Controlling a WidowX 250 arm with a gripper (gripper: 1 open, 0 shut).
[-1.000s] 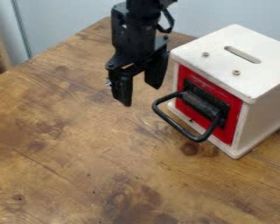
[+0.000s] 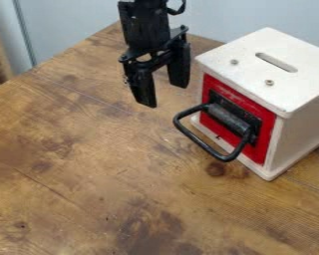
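My black gripper (image 2: 161,84) hangs open at the upper middle, its fingers apart with nothing between them, to the left of a white wooden box (image 2: 266,66). The box has a red front panel (image 2: 254,151) with a dark mechanism and a black looped handle (image 2: 203,141) that sticks out toward the lower left, below and to the right of the gripper.
A wooden tabletop (image 2: 83,179) fills most of the view, bare on the left and in the foreground. A pale wall (image 2: 63,20) stands behind it.
About a second ago the gripper was slightly lower.
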